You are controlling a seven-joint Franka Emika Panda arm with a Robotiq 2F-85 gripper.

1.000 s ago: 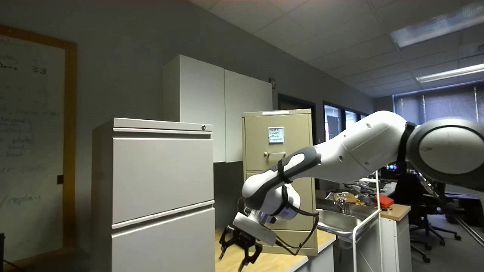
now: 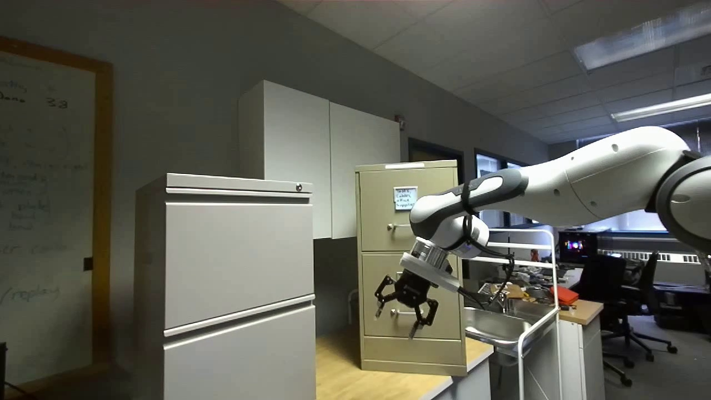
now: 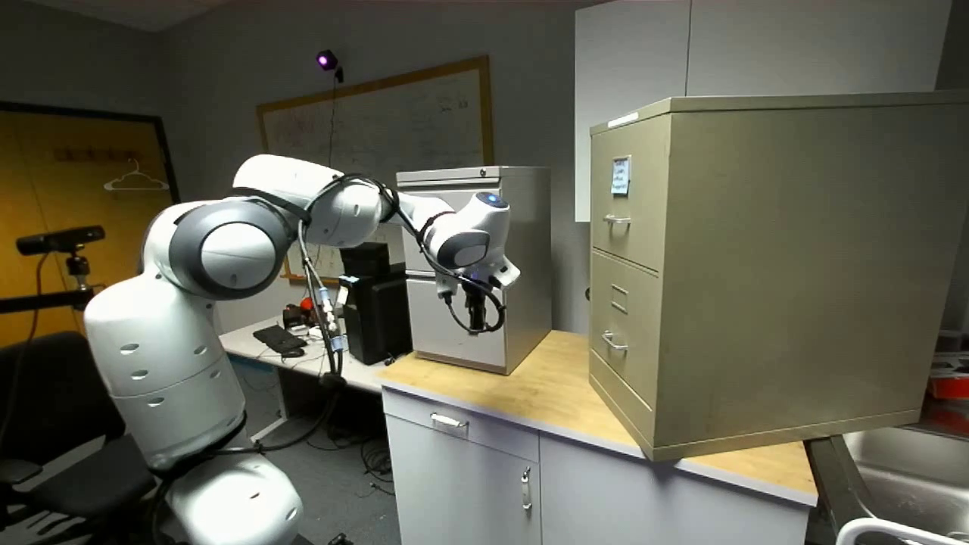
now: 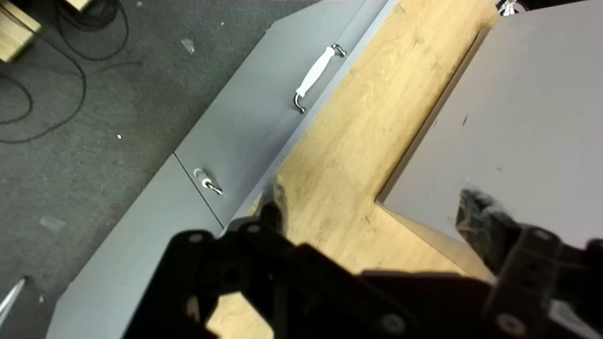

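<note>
My gripper (image 2: 396, 323) hangs in the air with its fingers spread wide and nothing between them. In exterior view 1 it appears in front of the beige filing cabinet (image 2: 413, 355), whose drawers are shut. Exterior view 2 has the gripper hidden behind its wrist, near the grey filing cabinet (image 3: 459, 344). From the wrist view, the fingers (image 4: 492, 226) are blurred above the wooden counter (image 4: 333, 164) and the edge of the grey cabinet (image 4: 525, 113). That cabinet's drawers are also shut.
Below the counter are a drawer with a white handle (image 4: 316, 71) and a door with a handle (image 3: 526, 487). A sink (image 2: 496, 324) with a white rail (image 2: 555, 266) lies beyond the beige cabinet. Bare counter lies between the two cabinets.
The arm has risen and moved to the right in exterior view 1, lifting the gripper from low over the counter to mid-height before the beige cabinet.
</note>
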